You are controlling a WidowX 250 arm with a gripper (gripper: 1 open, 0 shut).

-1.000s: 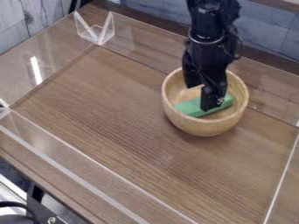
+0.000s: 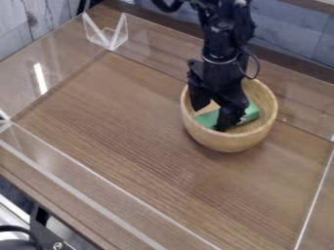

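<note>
A wooden bowl (image 2: 229, 141) sits right of centre on the brown table (image 2: 104, 146), with a green object (image 2: 247, 115) inside it. My black gripper (image 2: 214, 109) reaches down from the top into the bowl, over the green object and partly hiding it. The fingers are dark and overlap the object, so I cannot tell how far they are open or whether they touch it.
A clear wire or plastic stand (image 2: 107, 31) stands at the back left. The left and front of the table are bare. The table's back edge runs behind the bowl.
My gripper has moved lower and slightly toward the front left, deeper into the bowl, covering more of the green object.
</note>
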